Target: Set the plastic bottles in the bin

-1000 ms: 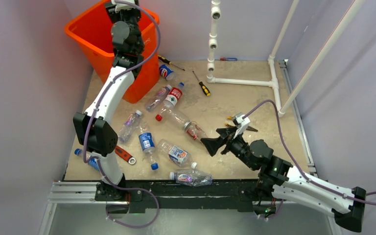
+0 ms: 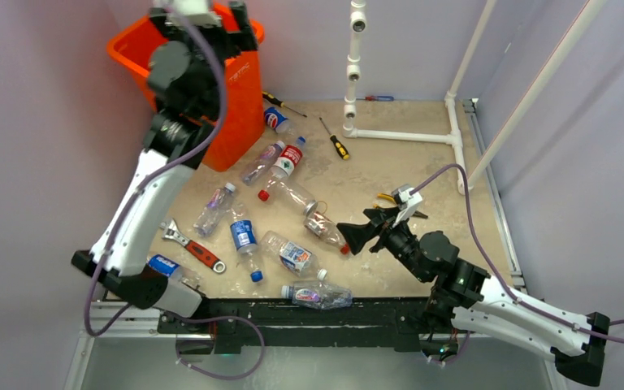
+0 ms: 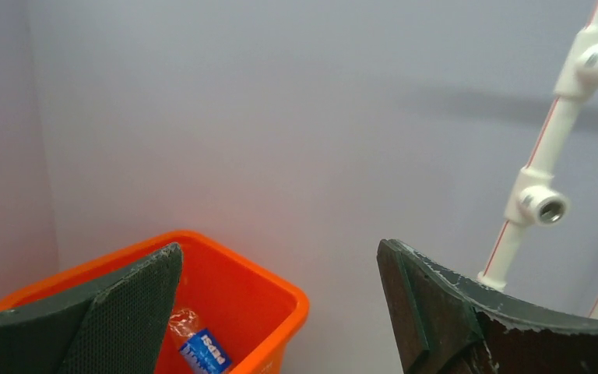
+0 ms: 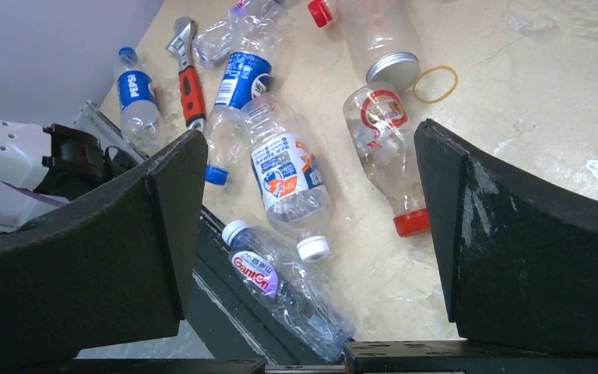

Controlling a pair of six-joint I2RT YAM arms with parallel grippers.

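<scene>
My left gripper is open, raised over the orange bin (image 2: 236, 138) at the upper left. A bottle with a blue label (image 3: 201, 351) lies inside. My right gripper hangs open low over the table, near the red-capped bottle (image 4: 374, 148), whose end is partly behind a finger. Further bottles lie across the table: one with a white label (image 4: 286, 171), one with a blue label (image 2: 244, 233), a clear one (image 2: 317, 296) with a purple label, one with a red label (image 2: 288, 160), and several others.
An adjustable wrench (image 2: 199, 252), screwdrivers (image 2: 337, 142) and pliers lie among them. A white pipe frame (image 2: 398, 135) stands at the back right. The bare tabletop is clearest at centre right.
My left arm has swung a little left and its gripper risen toward the top camera, above the bin. My right gripper has shifted very slightly, still beside the red-capped bottle.
</scene>
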